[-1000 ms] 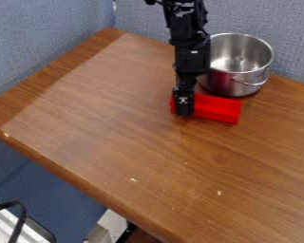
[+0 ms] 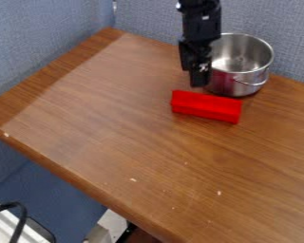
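Note:
A red rectangular block [image 2: 207, 106] lies on the wooden table, in front of a steel pot [image 2: 243, 68]. My black gripper [image 2: 198, 74] hangs above and behind the block, at the left side of the pot and partly in front of it, open and apart from the block.
The wooden table [image 2: 104, 123] is clear on the left and in the foreground. Padded grey-blue walls border it at the back and left. A black cable and white parts show at the lower left, beside the table edge.
My gripper has moved up and back, away from the red block, to beside the pot. The block and pot look unmoved.

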